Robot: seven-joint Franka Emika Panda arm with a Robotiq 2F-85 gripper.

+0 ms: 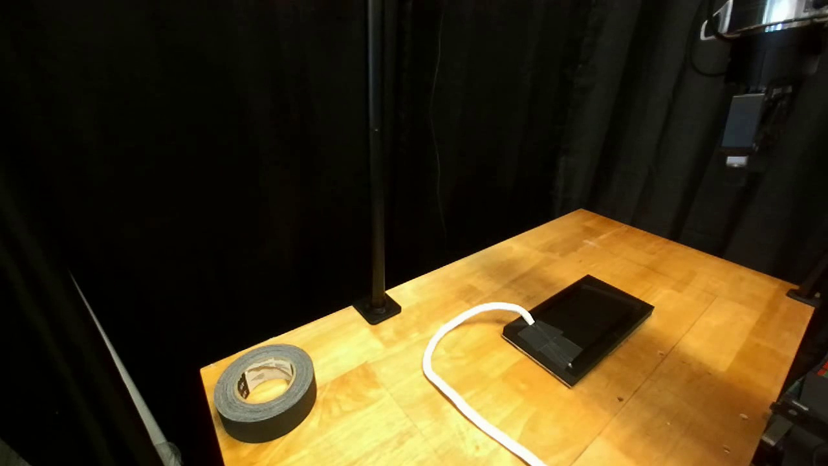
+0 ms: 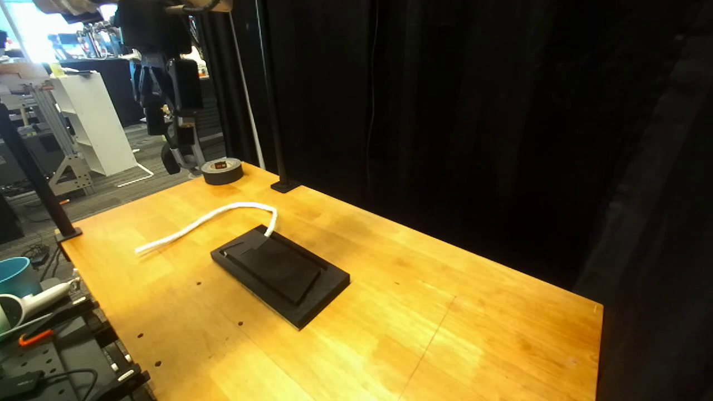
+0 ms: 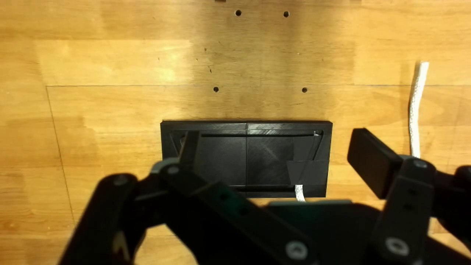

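A black rectangular board lies flat on the wooden table, with a recessed panel in its face. One end of a white rope goes under dark tape on the board; the rest curves loosely over the wood, its free end lying on the table. High above the tabletop hangs my gripper, open, its fingers wide apart. Nothing is between them at their own height; the board shows well below. In the wrist view the gripper's parts cover the board's lower left and part of the rope.
A roll of dark tape rests at a table corner. Black posts stand at the table's edges, with dark curtains behind. A cart with tools stands beside the table. Much of the tabletop is bare.
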